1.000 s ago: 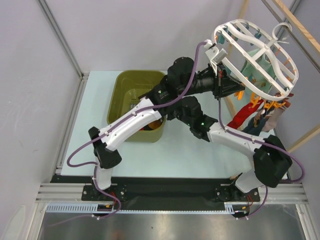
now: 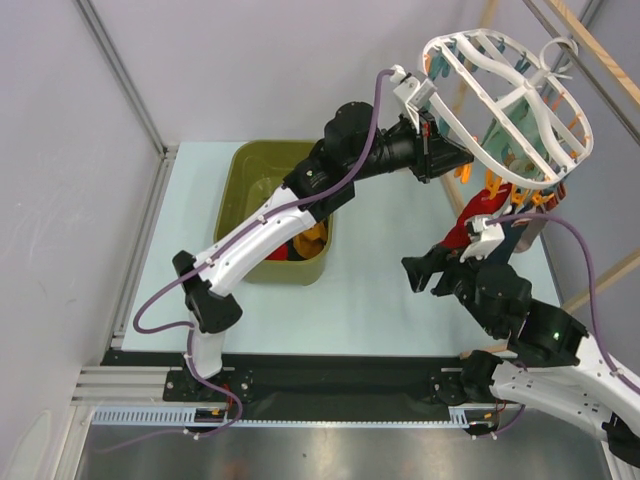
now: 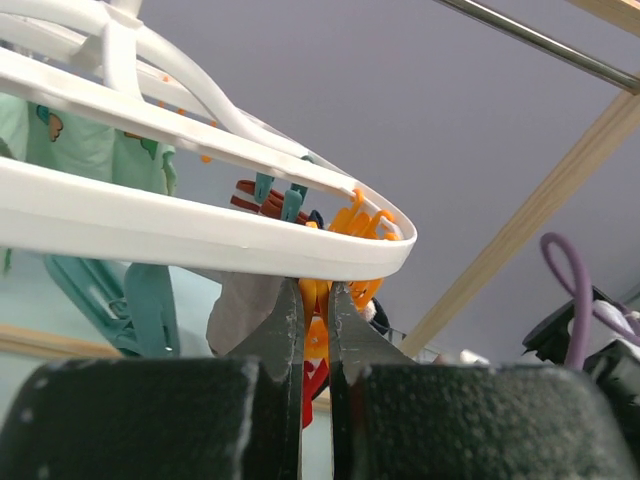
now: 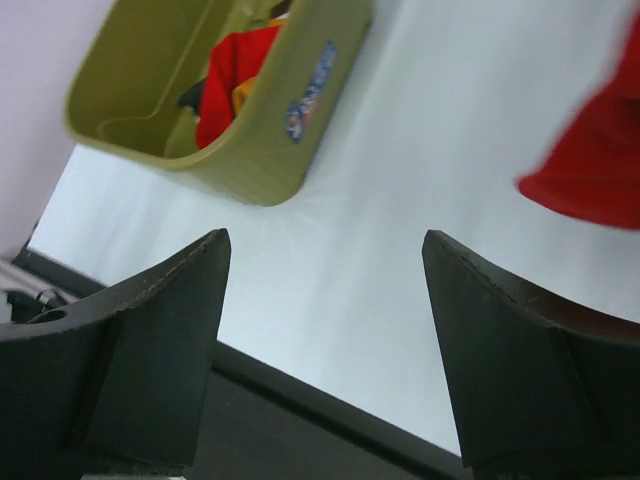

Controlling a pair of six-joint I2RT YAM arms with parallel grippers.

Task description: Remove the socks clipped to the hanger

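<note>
The white oval hanger point(image 2: 525, 110) hangs at upper right, orange and teal clips around its rim. From its near side hang a red sock point(image 2: 478, 212), a dark one point(image 2: 508, 240) and a greyish one point(image 3: 240, 308). Just under the rim, my left gripper is shut on an orange clip point(image 3: 316, 335). My right gripper point(image 2: 425, 275) is left of and below the red sock. Its fingers point(image 4: 130, 350) stand apart with only white table and its dark front edge visible between them. Red cloth point(image 4: 595, 165) shows blurred at the right of the right wrist view, outside the fingers.
An olive bin point(image 2: 232, 205) on the left of the table contains red cloth point(image 4: 232, 80) and yellow-orange cloth point(image 2: 312, 240). Pale green cloth point(image 3: 90, 145) hangs farther along the hanger. A wooden bar point(image 3: 540, 200) slants nearby. Table space between bin and socks is clear.
My right gripper has moved from beside the bin across to the right, close to the hanging socks. The left gripper stays at the hanger rim, shifted slightly left.
</note>
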